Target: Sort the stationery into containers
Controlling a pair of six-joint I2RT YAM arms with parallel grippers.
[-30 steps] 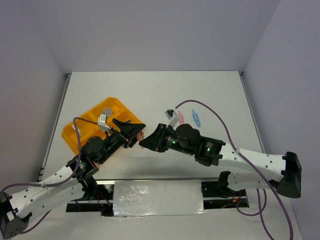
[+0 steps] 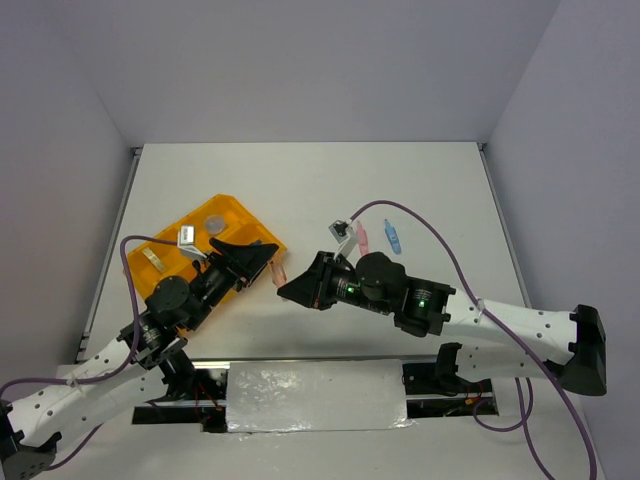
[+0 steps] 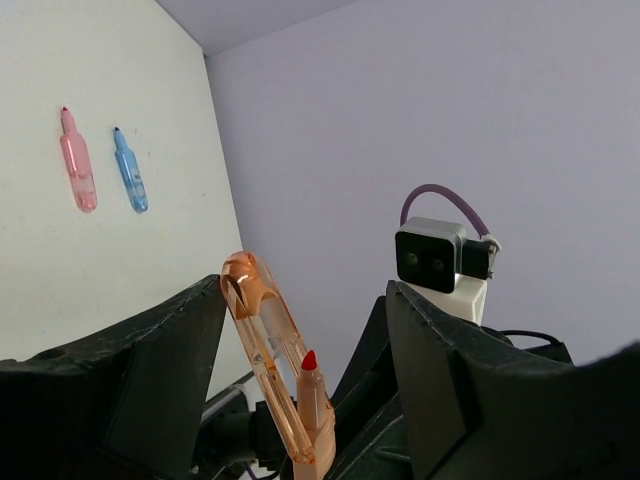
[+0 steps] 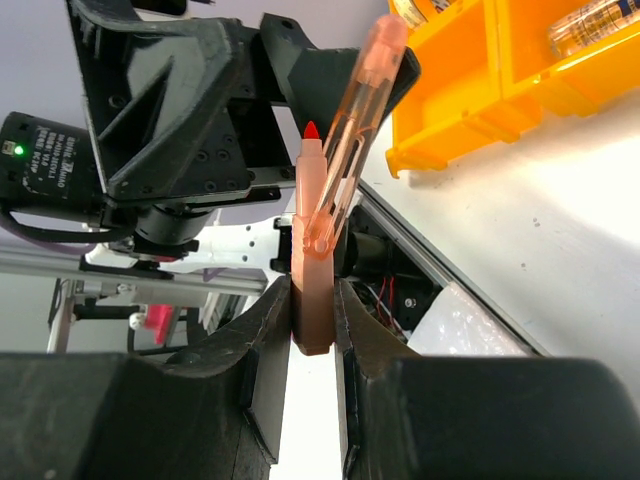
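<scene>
An orange marker (image 4: 311,190) with a bare red tip stands in my right gripper, which is shut on its lower body. Alongside it leans a long clear piece (image 4: 352,140) with an orange end; whether the two are joined, I cannot tell. My left gripper stands open around the clear piece's upper end, its fingers apart. Out on the table lie a pink marker (image 3: 77,165) and a blue marker (image 3: 130,175). The orange divided container (image 2: 228,203) sits at the left, partly hidden by my left arm.
Inside the container are a round clear item (image 2: 214,224), a pale item (image 2: 153,260) and a clear item with a printed label (image 4: 597,25). The white table (image 2: 300,180) is bare at the back and back right. Both arms are close together at the front.
My left gripper has drawn back leftward, away from the right one. The right gripper stays almost in place, still holding the orange marker. The pink and blue markers have not moved.
</scene>
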